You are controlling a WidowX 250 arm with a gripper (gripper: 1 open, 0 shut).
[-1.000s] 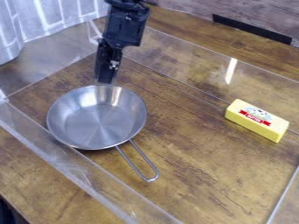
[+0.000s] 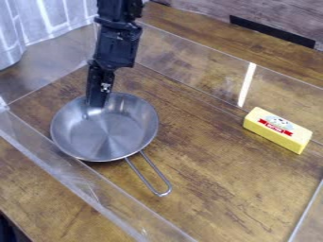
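Note:
A steel pan (image 2: 104, 128) lies on the wooden table, its wire handle pointing toward the lower right. My black gripper (image 2: 101, 93) reaches down from the top with its fingertips at the pan's back rim, slightly over it; it looks shut, and I see nothing held in it. Whether the fingertips touch the pan is unclear.
A yellow box (image 2: 277, 130) with a red-and-white label lies on the right. A white curtain hangs at the upper left. Clear plastic edges run along the table's lower left and right. The table's front right is bare.
My gripper has moved down and toward the near left, toward the pan's back rim. The pan and the box have stayed in place.

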